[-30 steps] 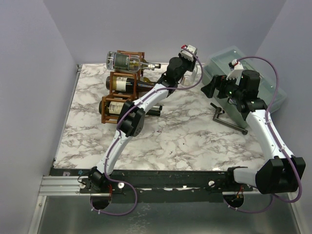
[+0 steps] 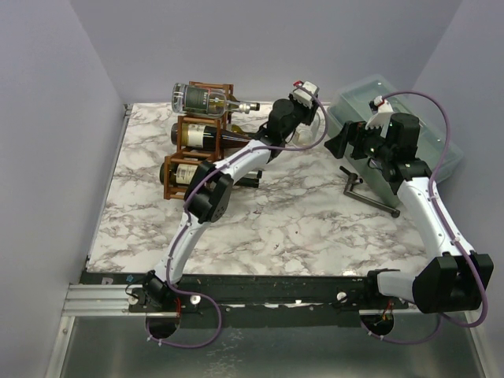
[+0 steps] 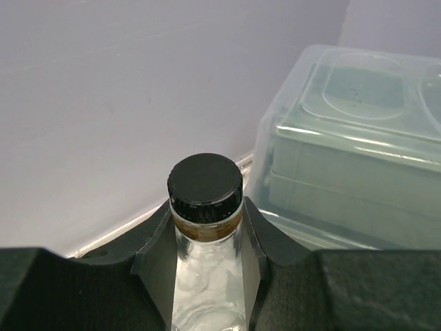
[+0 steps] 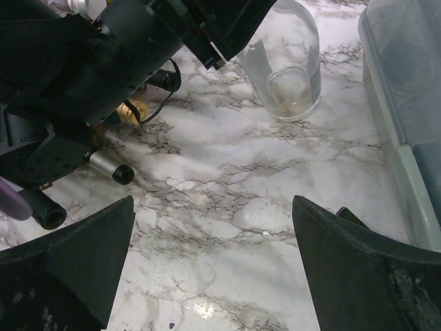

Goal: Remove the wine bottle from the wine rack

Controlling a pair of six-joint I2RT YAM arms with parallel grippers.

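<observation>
A clear glass bottle (image 4: 286,79) with a black cap (image 3: 205,181) is off the wooden wine rack (image 2: 177,130), to its right. My left gripper is shut on its neck. In the right wrist view the bottle leans a little, its base low over the marble table; whether it touches is unclear. In the top view the left arm hides much of it. My right gripper stands open and empty, in front of the bottle and to its right.
On the rack lie a clear bottle with a dark label (image 2: 197,100), a dark bottle (image 2: 201,137) and others below. A translucent bin (image 2: 421,142) fills the back right, with a black bracket (image 2: 370,199) before it. The table's front middle is bare.
My left gripper has shifted slightly toward the front and down, and the glass bottle beneath it shows more, its lower part swung a little toward the front. My right arm has stayed still.
</observation>
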